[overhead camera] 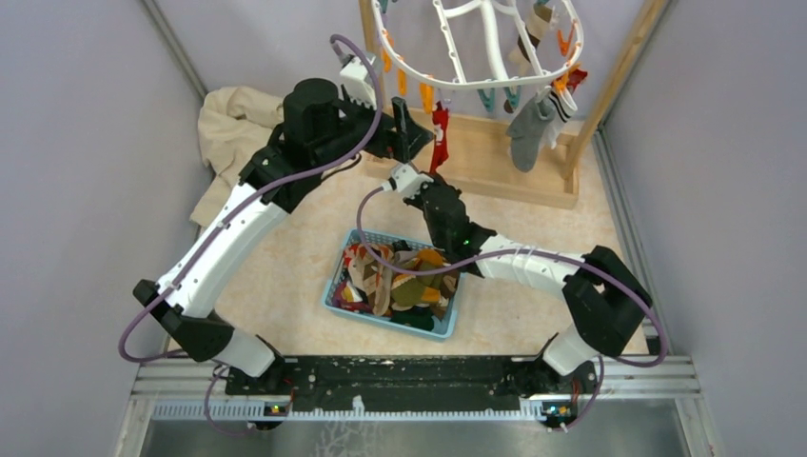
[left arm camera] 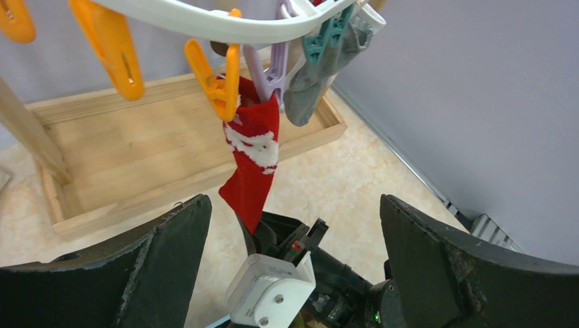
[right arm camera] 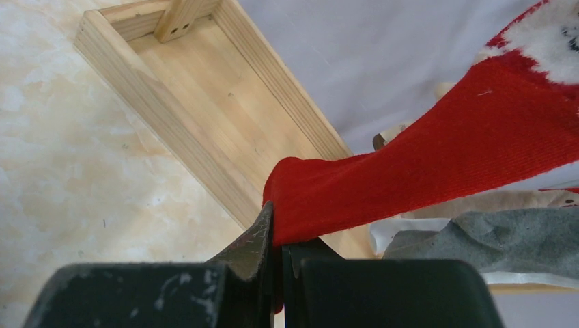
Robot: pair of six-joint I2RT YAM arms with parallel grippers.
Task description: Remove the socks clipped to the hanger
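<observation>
A red sock (left arm camera: pixel 252 154) with a white pattern hangs from the hanger (left arm camera: pixel 225 24), its top at a lilac clip (left arm camera: pixel 272 72). An orange clip (left arm camera: pixel 222 85) overlaps the sock's upper edge; whether it grips the cloth is unclear. Down at the toe end, my right gripper is shut on the red cloth, which stretches away from the fingers. My left gripper (overhead camera: pixel 407 133) stands open beside the sock, its fingers spread and nothing between them touching the pads. Grey and striped socks (overhead camera: pixel 531 131) hang farther right.
A blue basket (overhead camera: pixel 340 307) full of socks sits on the table below the arms. The hanger's wooden stand (overhead camera: pixel 476 157) is behind, and beige cloth (overhead camera: pixel 228 133) lies at the left back.
</observation>
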